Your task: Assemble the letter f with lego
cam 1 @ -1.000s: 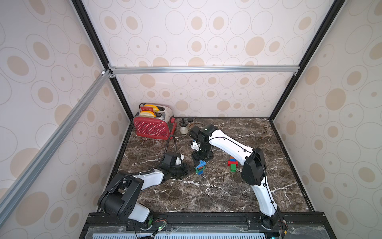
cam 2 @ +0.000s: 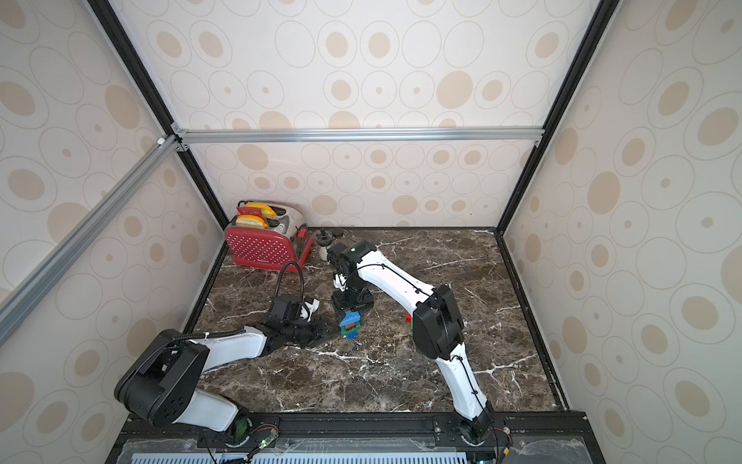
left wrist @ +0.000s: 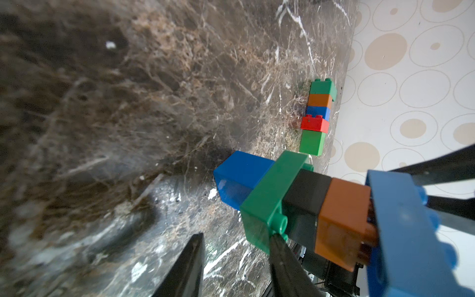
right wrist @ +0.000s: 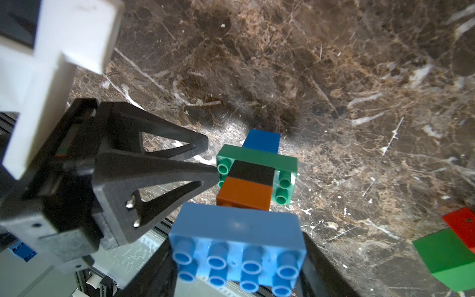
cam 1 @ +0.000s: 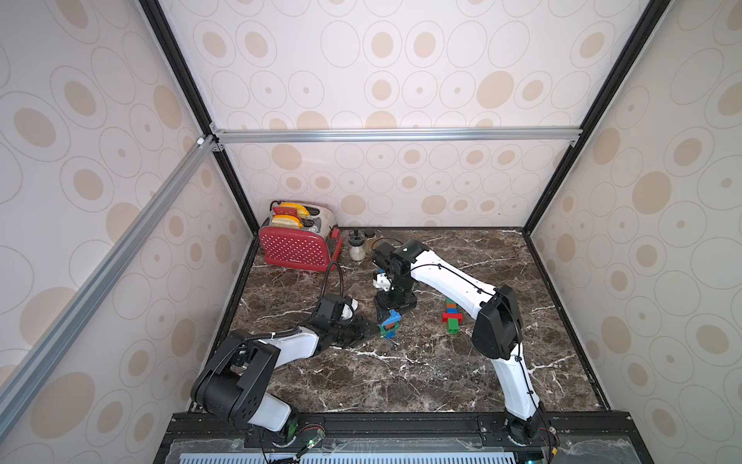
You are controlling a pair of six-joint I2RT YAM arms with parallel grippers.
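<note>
A brick assembly of blue, green, black and orange pieces, topped by a light blue long brick [right wrist: 236,222], is in my right gripper [cam 1: 386,307], shut on it; in the right wrist view the fingers hold the light blue end. A dark blue brick [left wrist: 241,175] forms the far end beyond the green brick [left wrist: 272,188]. My left gripper [cam 1: 363,328] is just left of the assembly, part open, with nothing visibly between its fingertips; they appear at the bottom of the left wrist view.
A column of coloured bricks [left wrist: 316,113] lies to the right on the marble table [cam 1: 541,371]. A red toaster-like object [cam 1: 297,247] and a small jar [cam 1: 357,247] stand at the back left.
My right arm has shifted slightly to the right, and the held assembly has hardly moved. The left gripper's fingers have drawn closer together.
</note>
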